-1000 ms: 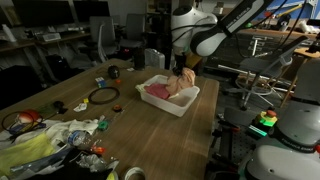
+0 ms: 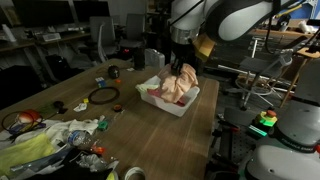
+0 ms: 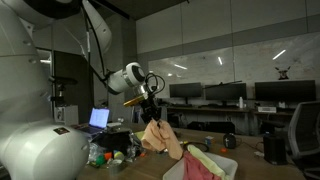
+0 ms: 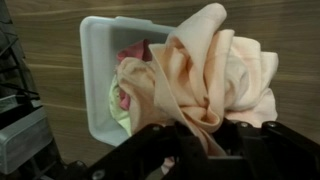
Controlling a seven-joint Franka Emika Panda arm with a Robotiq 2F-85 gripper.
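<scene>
A peach cloth (image 4: 205,75) hangs bunched from my gripper (image 2: 184,67), which is shut on its upper part. In the wrist view the cloth fills the middle and covers the fingertips. Beneath and behind it stands a white bin (image 4: 98,75) with pink cloth (image 4: 133,50) and pale green cloth (image 4: 121,108) inside. The second exterior view shows the peach cloth (image 3: 160,137) draped down near the side of the bin (image 3: 228,166). From the first exterior view the cloth (image 2: 180,82) hangs in front of the bin (image 2: 150,95), hiding part of it.
Bare wooden table (image 2: 150,130) lies in front of the bin. Cables, clothes and small items clutter the left side, with a green-and-white cloth (image 2: 30,150) among them. A black cable ring (image 2: 102,95) lies left of the bin. A dark kettle (image 2: 114,72) stands behind.
The gripper has come toward the camera with the peach cloth. The cloth was at the bin's right end a second ago, and now hangs in front of the bin.
</scene>
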